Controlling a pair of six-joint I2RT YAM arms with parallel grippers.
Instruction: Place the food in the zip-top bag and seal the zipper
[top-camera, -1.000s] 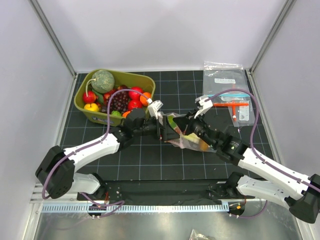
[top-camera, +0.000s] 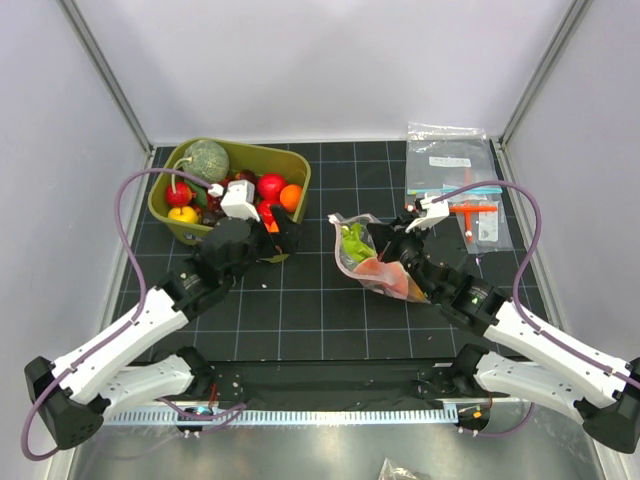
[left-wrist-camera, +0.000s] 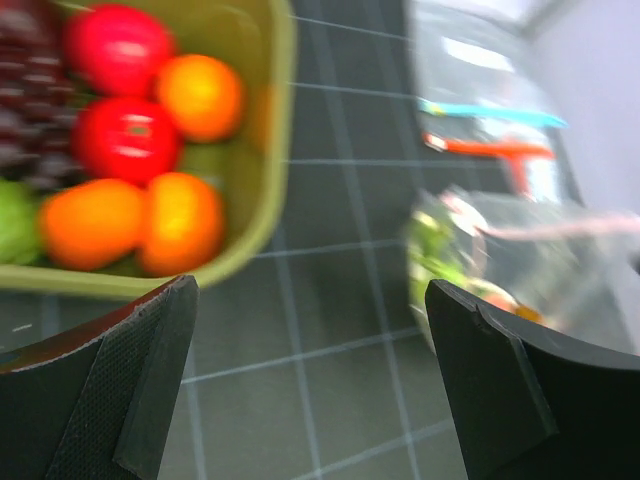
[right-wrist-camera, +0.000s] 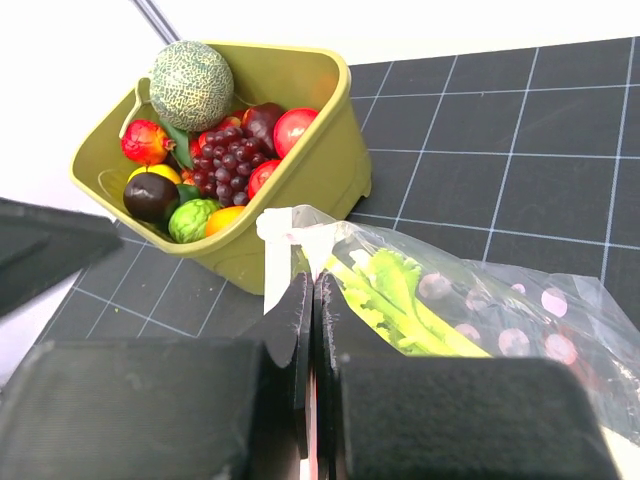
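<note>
A clear zip bag (top-camera: 370, 270) stands on the dark mat, holding green lettuce (right-wrist-camera: 400, 300) and pinkish and orange food. My right gripper is shut on the bag's top edge. My left gripper stands open near the front of the fruit bin, left of the bag, nothing between its fingers. The olive bin (top-camera: 290, 160) holds fruit and vegetables: a melon (right-wrist-camera: 190, 85), grapes (right-wrist-camera: 228, 160), red apples and oranges.
Flat empty bags (top-camera: 448, 160) lie at the back right with an orange tool (top-camera: 472, 210) on them. The mat in front of the bin and bag is clear.
My left gripper has pulled away from the bag to the left, toward the bin. The bag's opening shows more. My right gripper has shifted slightly right, still at the bag.
</note>
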